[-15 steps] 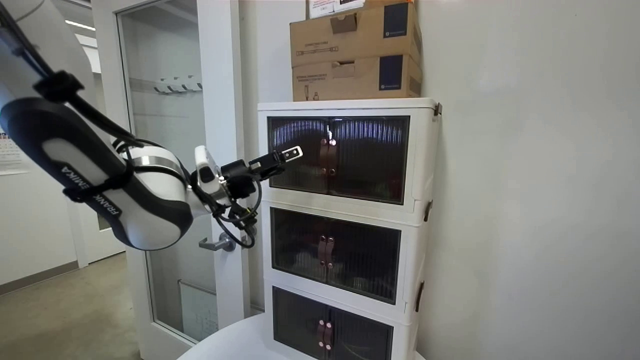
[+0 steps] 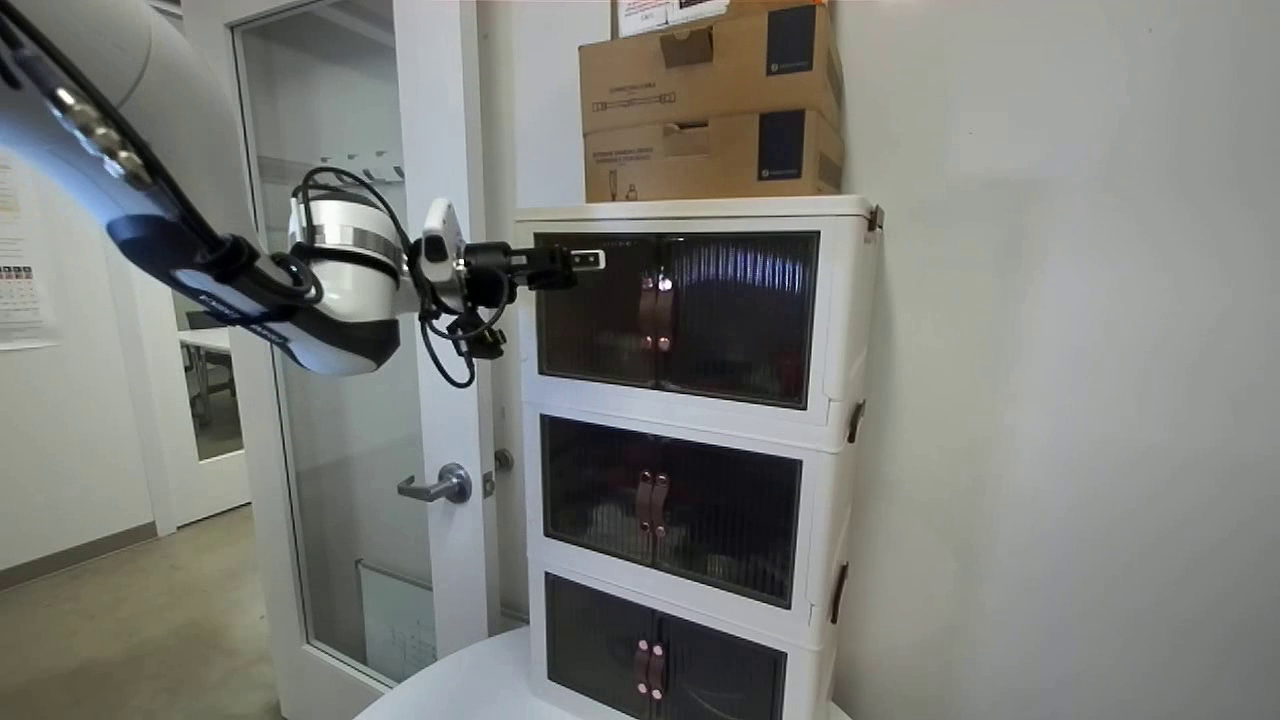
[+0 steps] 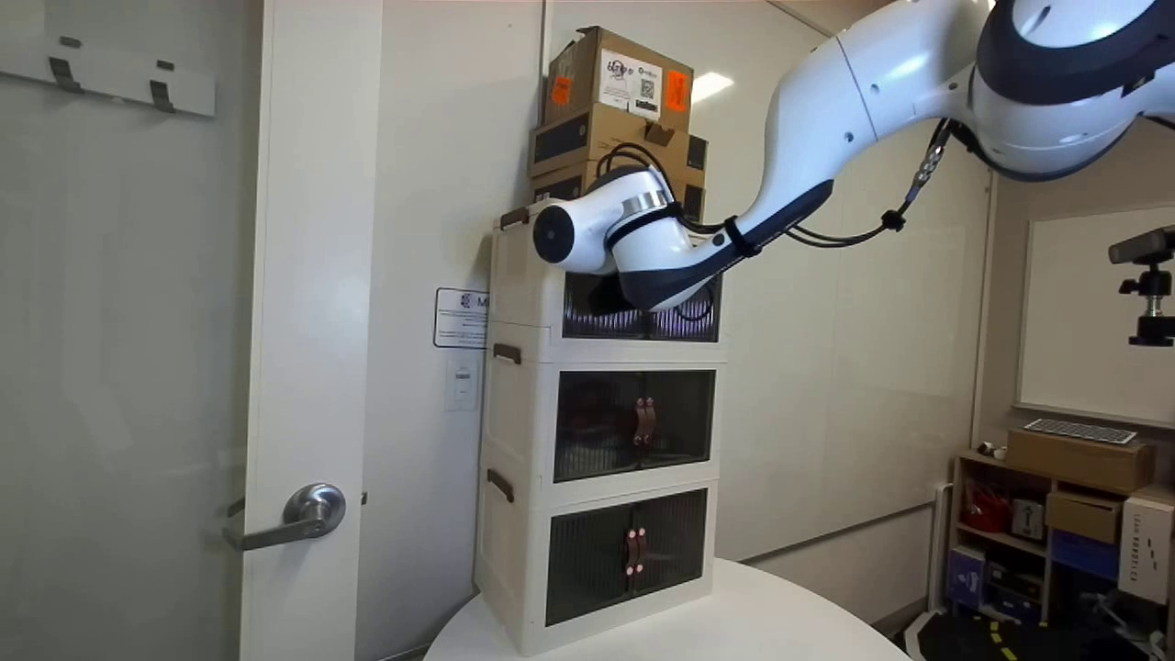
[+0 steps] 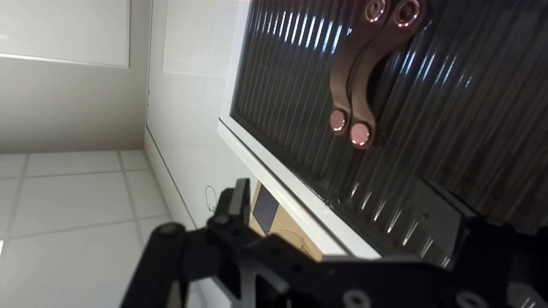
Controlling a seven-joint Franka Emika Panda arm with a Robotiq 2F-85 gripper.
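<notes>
A white three-tier cabinet [image 2: 849, 312] has ribbed dark double doors on each tier, and all of them are closed. In exterior view 1 my gripper [image 2: 585, 260] points nearly level at the top tier, over its left door. The wrist view shows the gripper open, its two fingers [image 4: 239, 197] wide apart with nothing between them. Two brown strap handles [image 4: 354, 77] of the top doors lie above the fingers in that view, apart from them. In exterior view 2 the robot's wrist hides most of the gripper and these handles.
Cardboard boxes [image 2: 708, 108] are stacked on the cabinet. It stands on a round white table [image 3: 760, 617]. A glass door with a lever handle [image 2: 434, 485] is to its left in exterior view 1. Open space lies before the lower tiers.
The arm's forearm and wrist have risen. My gripper has moved higher and tipped from slanting upward to almost level. The cabinet doors look unchanged.
</notes>
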